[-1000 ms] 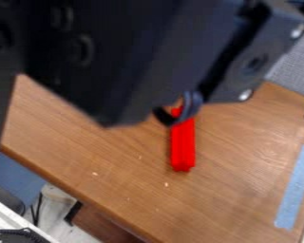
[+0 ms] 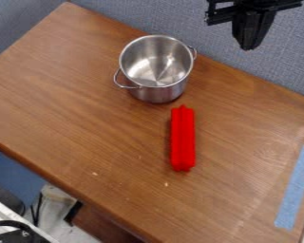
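Observation:
A red elongated block [image 2: 182,139] lies lengthwise on the wooden table. Behind it, a steel pot [image 2: 156,68] with two side handles stands upright near the back edge. My gripper [image 2: 250,40] is at the top right, black, high in the view above and right of the pot and apart from it. It looks shut, with nothing visible between its fingers, though its tip is small and dark.
A blue tape strip [image 2: 294,188] runs along the table's right side. The wooden table [image 2: 79,114] is clear left of the block. At the lower left are cables and a white object beyond the table's edge. A grey textured surface lies behind the table.
The large dark arm parts that covered the upper view have moved away, uncovering the pot. The gripper now shows at the top right. The red block has not visibly moved.

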